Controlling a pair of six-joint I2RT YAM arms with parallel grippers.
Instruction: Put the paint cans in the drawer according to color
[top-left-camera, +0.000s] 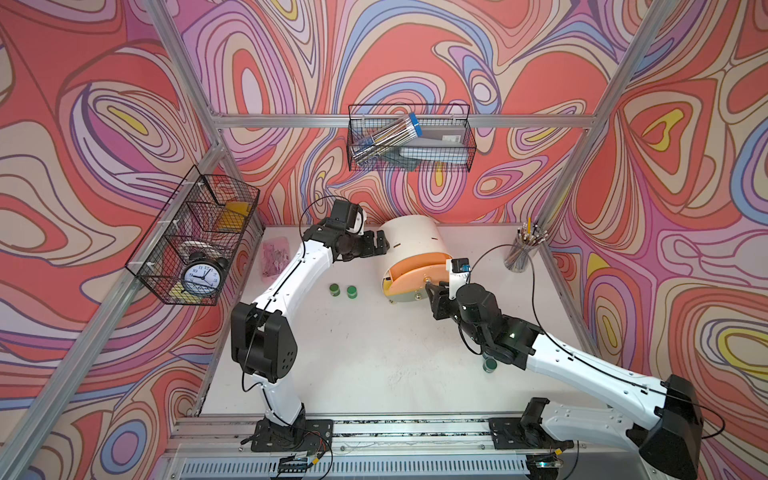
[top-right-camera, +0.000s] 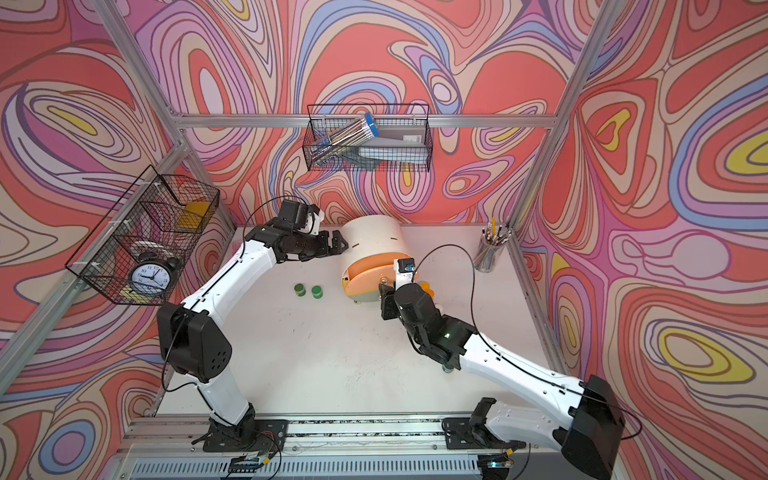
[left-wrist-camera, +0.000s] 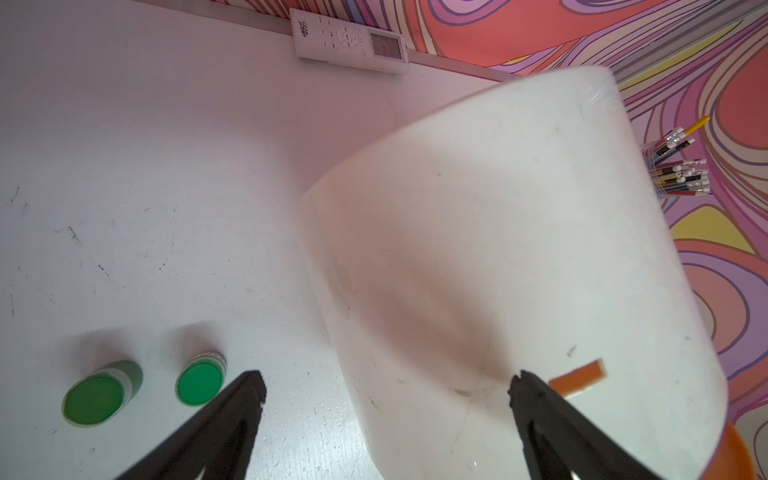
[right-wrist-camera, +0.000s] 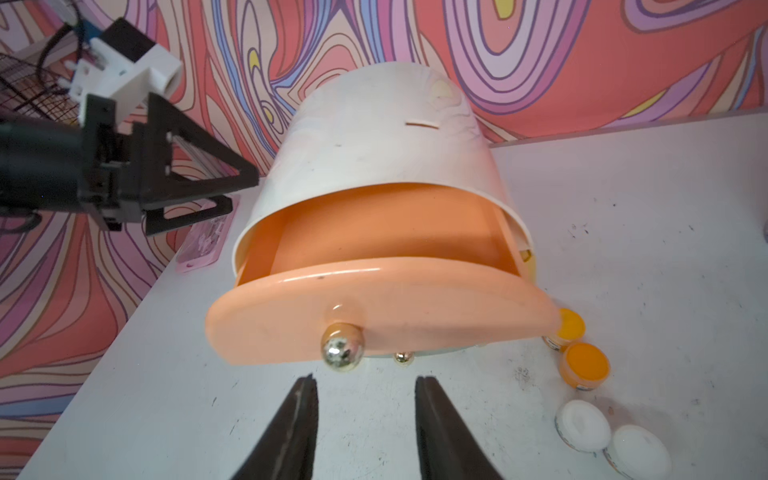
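Observation:
A white rounded drawer unit (right-wrist-camera: 384, 128) stands at the back middle of the table. Its orange top drawer (right-wrist-camera: 448, 292) is pulled partly out, and the visible part of its inside is empty. My right gripper is open in front of that drawer, apart from its round knob (right-wrist-camera: 342, 347). Two green-lidded paint cans (left-wrist-camera: 93, 400) (left-wrist-camera: 200, 381) stand left of the unit. Right of it are two orange-lidded cans (right-wrist-camera: 585, 365) (right-wrist-camera: 566, 326) and two white-lidded cans (right-wrist-camera: 582, 425) (right-wrist-camera: 639, 453). My left gripper stands open, its fingers over the unit's left side.
A cup of pens (top-left-camera: 521, 248) stands at the back right. A pink packet (top-left-camera: 274, 257) lies at the back left. A wire basket hangs on the left frame. One dark-green can (top-left-camera: 489, 365) sits under the right arm. The front middle table is clear.

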